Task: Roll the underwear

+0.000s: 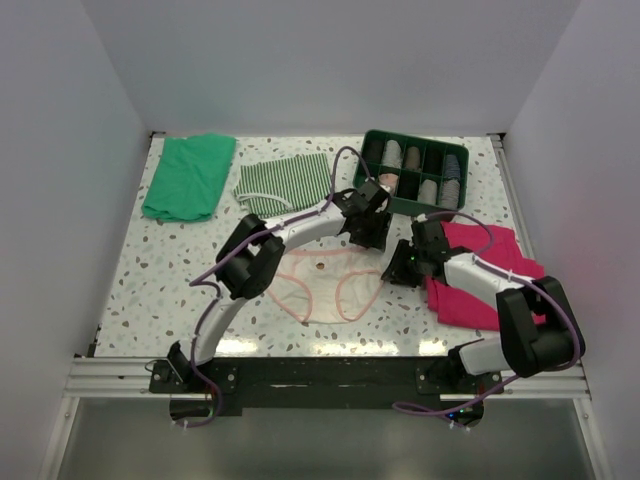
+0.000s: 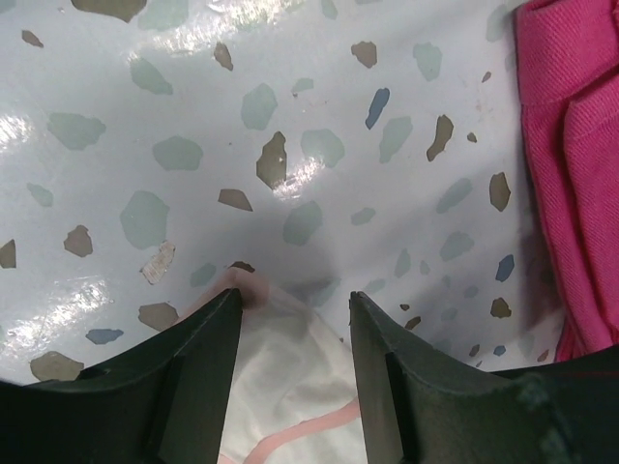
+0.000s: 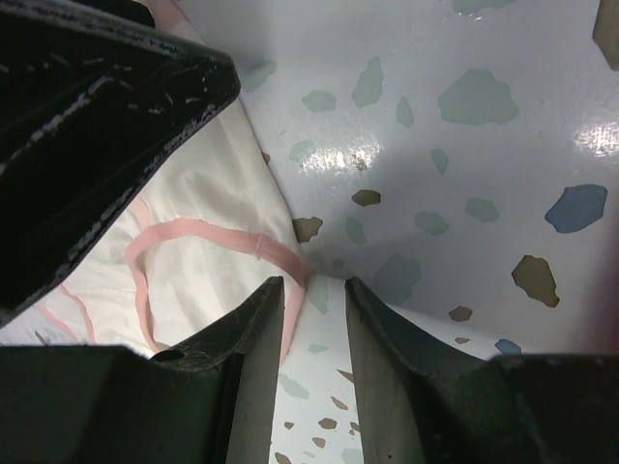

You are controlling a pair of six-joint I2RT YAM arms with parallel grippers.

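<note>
White underwear with pink trim (image 1: 318, 295) lies spread flat at the middle front of the table. My left gripper (image 1: 374, 236) is over its upper right corner; in the left wrist view its parted fingertips (image 2: 227, 304) straddle the pink-edged corner (image 2: 261, 329). My right gripper (image 1: 395, 272) is low at the right side; in the right wrist view its fingertips (image 3: 354, 295) stand apart at the pink edge (image 3: 276, 253). A dark gripper body covers the top left of that view.
A green divided box (image 1: 430, 150) with rolled items stands at back right. Pink cloths (image 1: 460, 305) lie right, a green cloth (image 1: 185, 175) back left, a striped cloth (image 1: 280, 180) at the back. The front left is clear.
</note>
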